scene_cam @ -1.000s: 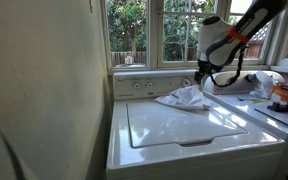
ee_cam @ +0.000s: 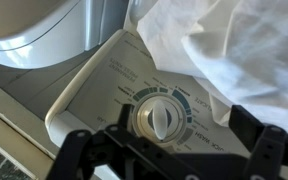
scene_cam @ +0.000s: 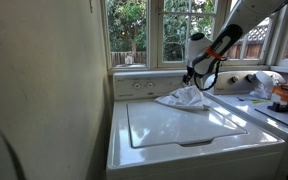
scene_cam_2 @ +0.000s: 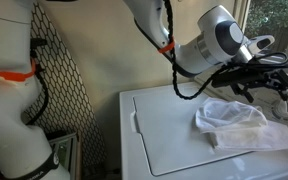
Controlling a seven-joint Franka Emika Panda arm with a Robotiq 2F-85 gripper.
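Observation:
A crumpled white cloth (scene_cam: 183, 98) lies at the back of the washer's top (scene_cam: 179, 125), over part of the closed lid. In the second exterior view the cloth (scene_cam_2: 229, 118) spreads below my gripper (scene_cam_2: 254, 82). Apart from it, the gripper hangs near the control panel, open and empty. The wrist view looks down on a round dial (ee_cam: 161, 118) with a pale oval knob, which shows between the spread fingers. White cloth (ee_cam: 249, 50) fills the upper right of that view, passing behind the right finger (ee_cam: 254, 140).
A second white machine (scene_cam: 269, 112) stands to the right, with an orange-and-white container (scene_cam: 287, 92) on it. Windows (scene_cam: 149, 35) rise behind the panel, and a wall (scene_cam: 44, 90) bounds the left. The washer lid (scene_cam_2: 159, 135) is bare except for the cloth.
In the first exterior view the arm and gripper have shifted left along the back of the washer, toward its control panel. The cloth looks unmoved.

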